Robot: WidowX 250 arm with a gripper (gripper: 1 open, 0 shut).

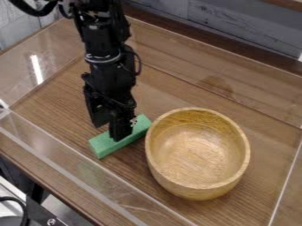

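Observation:
A green bar-shaped object (111, 146) lies on the wooden table, left of a large empty tan bowl (196, 153). My black gripper (111, 128) hangs over the green object's upper part, open; whether its fingers touch the object cannot be told.
The bowl takes up the table's right middle. The table top (200, 71) behind and the area at the left are clear. A pale edge runs along the left, with dark cables at the lower left. A wall stands at the back.

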